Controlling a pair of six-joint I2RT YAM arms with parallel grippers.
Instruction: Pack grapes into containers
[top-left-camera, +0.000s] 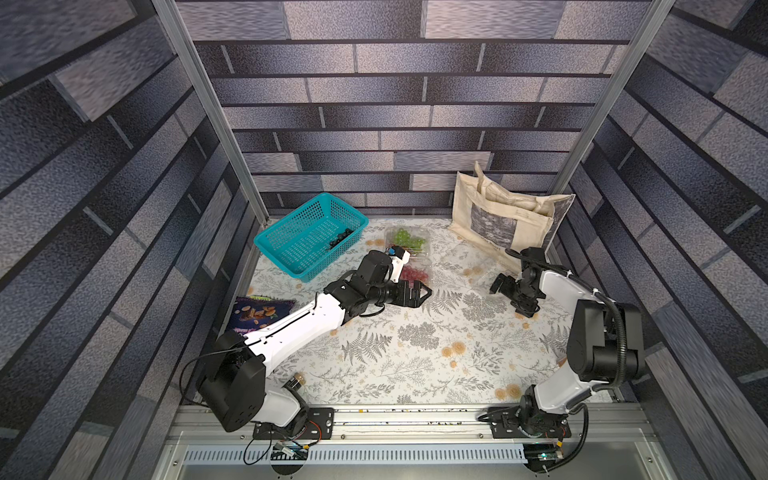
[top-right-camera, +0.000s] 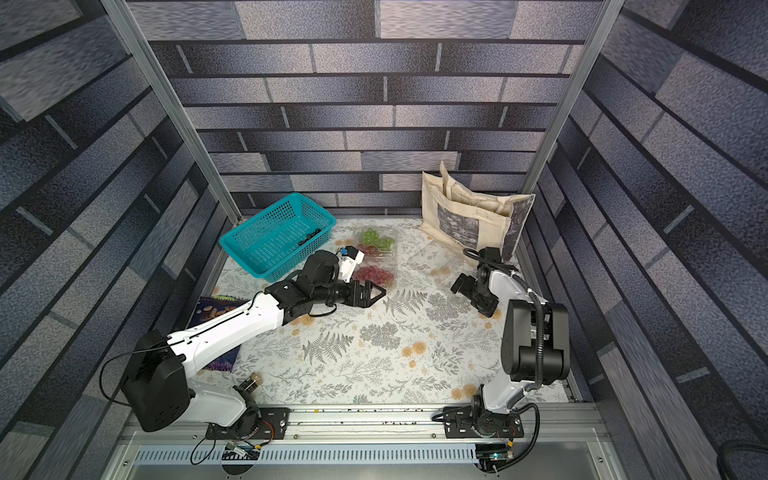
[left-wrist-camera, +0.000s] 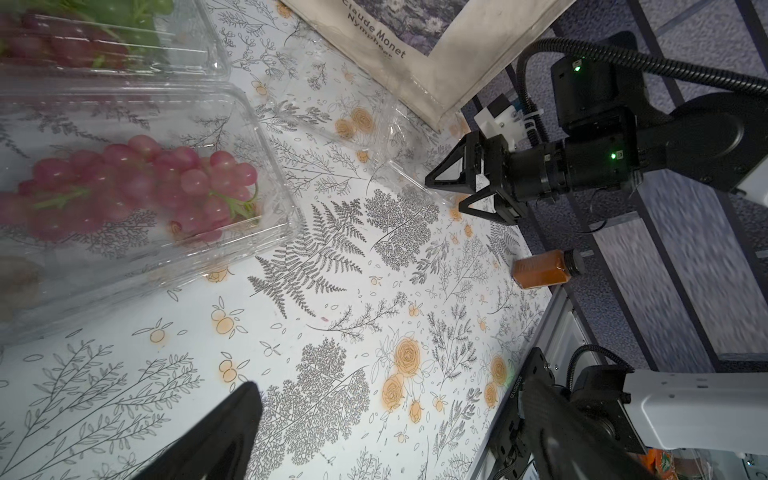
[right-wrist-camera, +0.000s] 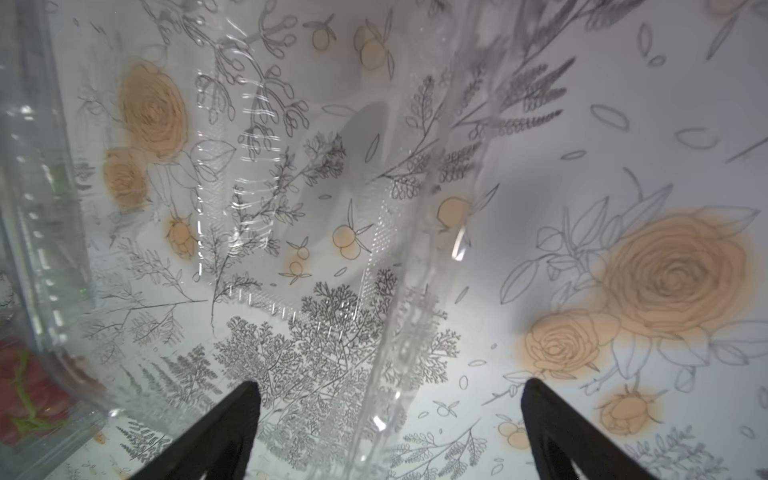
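Note:
Pink grapes (left-wrist-camera: 140, 188) lie inside a clear container (left-wrist-camera: 272, 200) near the table's middle. Behind it stands another clear container holding green grapes (top-left-camera: 407, 240) and some red ones. In the teal basket (top-left-camera: 276, 250) rests a bunch of dark grapes (top-left-camera: 341, 238). My left gripper (top-left-camera: 422, 293) is open and empty, just in front of the pink grapes' container. Farther right, my right gripper (top-left-camera: 514, 296) hangs open above the table. Under it, the right wrist view shows an empty clear container (right-wrist-camera: 408, 296), hard to make out from above.
A cream tote bag (top-left-camera: 500, 216) stands at the back right. A dark printed packet (top-right-camera: 216, 316) lies at the left, partly behind the left arm. An amber bottle (left-wrist-camera: 544, 269) is near the right edge. The front middle of the table is clear.

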